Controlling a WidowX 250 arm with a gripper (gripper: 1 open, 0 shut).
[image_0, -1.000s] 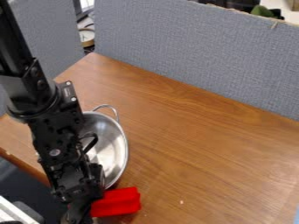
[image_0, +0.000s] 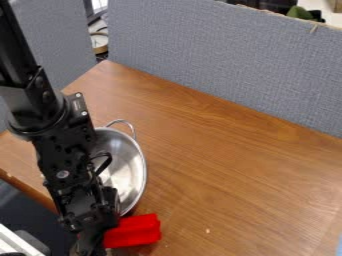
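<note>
My black gripper (image_0: 96, 230) is low at the front left edge of the table, reaching down beside a red object (image_0: 134, 231). Its fingertips are partly hidden, and I cannot make out the gap between them or whether they touch the red object. A silver metal pot (image_0: 127, 165) with a wire handle sits behind the arm, partly covered by it.
The wooden table (image_0: 241, 170) is clear to the right and toward the back. A grey padded partition (image_0: 227, 60) runs along the back and another stands at the left. A dark gap and white item lie off the front left edge.
</note>
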